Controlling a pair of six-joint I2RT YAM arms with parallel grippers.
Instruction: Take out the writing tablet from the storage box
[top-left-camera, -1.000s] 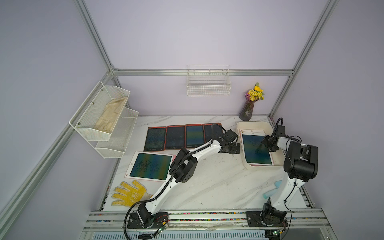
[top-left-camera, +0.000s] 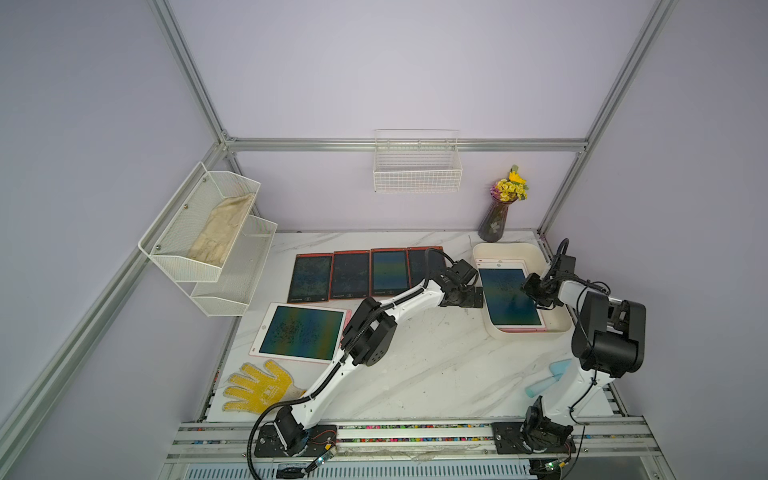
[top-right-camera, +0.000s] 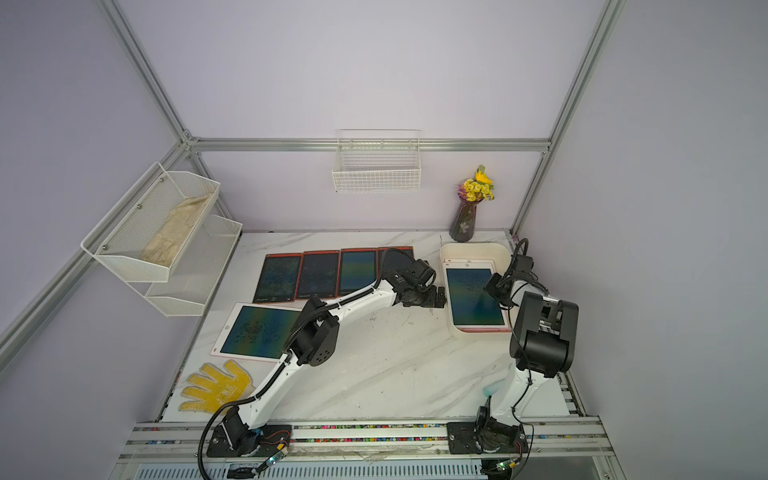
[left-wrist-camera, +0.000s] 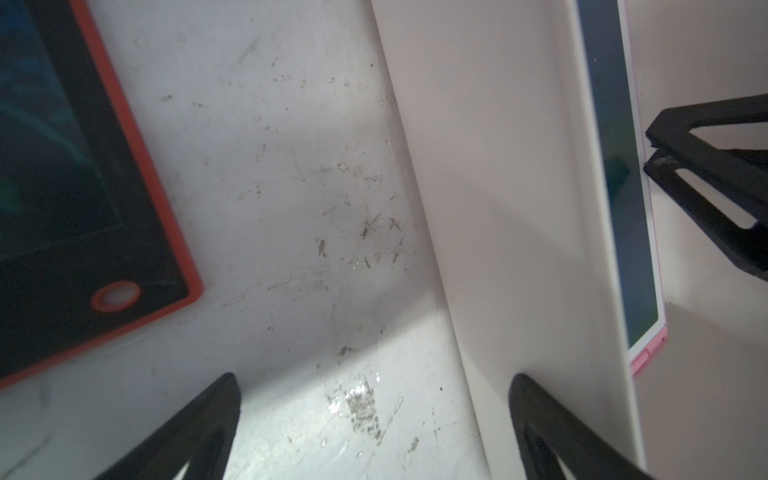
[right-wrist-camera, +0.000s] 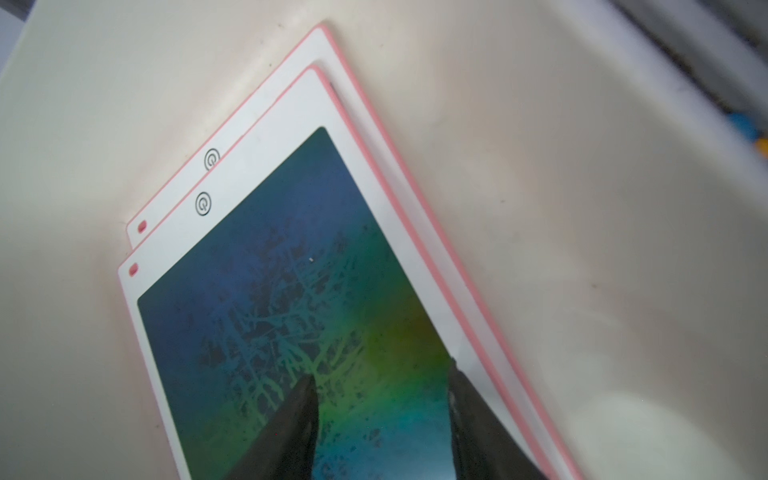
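Observation:
The cream storage box (top-left-camera: 553, 320) holds white writing tablets (right-wrist-camera: 256, 264) with pink edges, two of them stacked with the upper slightly offset. My right gripper is over the upper tablet's screen, fingers apart with nothing visible between them. In the left wrist view its black fingers (left-wrist-camera: 704, 120) reach in above the tablet's edge. My left gripper stands open at the box's left wall (left-wrist-camera: 512, 200), its fingertips low on either side, one close to the wall.
Four red-framed tablets (top-left-camera: 309, 278) line the back left; a white tablet (top-left-camera: 297, 332) and yellow glove (top-left-camera: 257, 388) lie front left. A vase of flowers (top-left-camera: 494, 220) stands behind the box. The front middle is clear.
My right arm has shifted slightly right, and the tablet in the box appears shifted slightly left. The left arm is nearly still.

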